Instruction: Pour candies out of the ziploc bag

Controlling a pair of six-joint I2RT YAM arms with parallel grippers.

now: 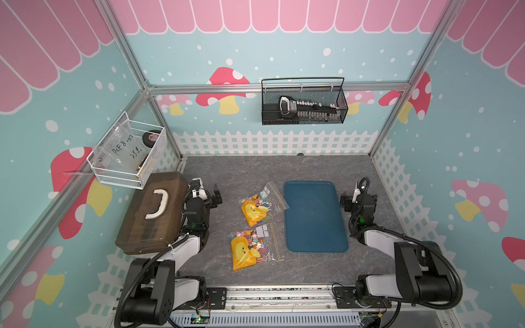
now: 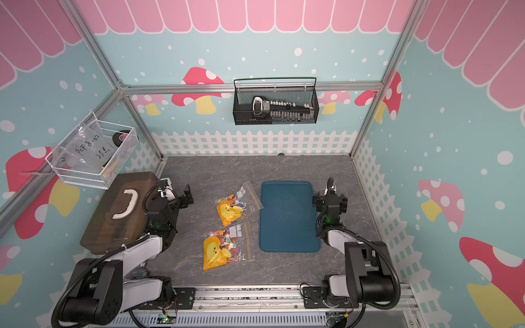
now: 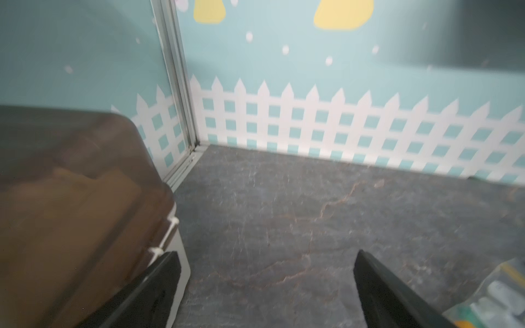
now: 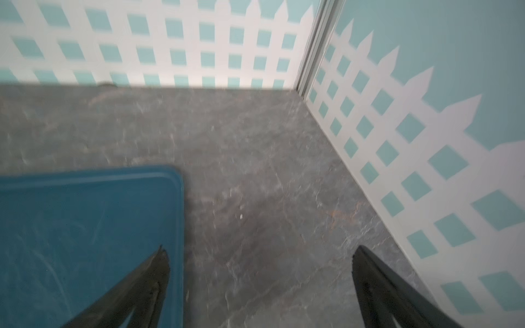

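Two clear ziploc bags lie flat on the grey table, left of a blue tray [image 1: 316, 216]. The far bag [image 1: 254, 212] and the near bag [image 1: 244, 253] each hold an orange-yellow pouch and colourful small pieces; their zip ends face right. To the left of both bags, my left gripper is open and empty, with a corner of the far bag [image 3: 495, 300] at the lower right of its wrist view. My right gripper stands open beside the tray's right edge, only bare table between its fingers.
A brown lidded case [image 1: 154, 213] with a white handle stands close beside the left arm. A white wire basket [image 1: 127, 155] hangs on the left, a black mesh basket [image 1: 304, 104] at the back. The tray is empty, and the table behind it is clear.
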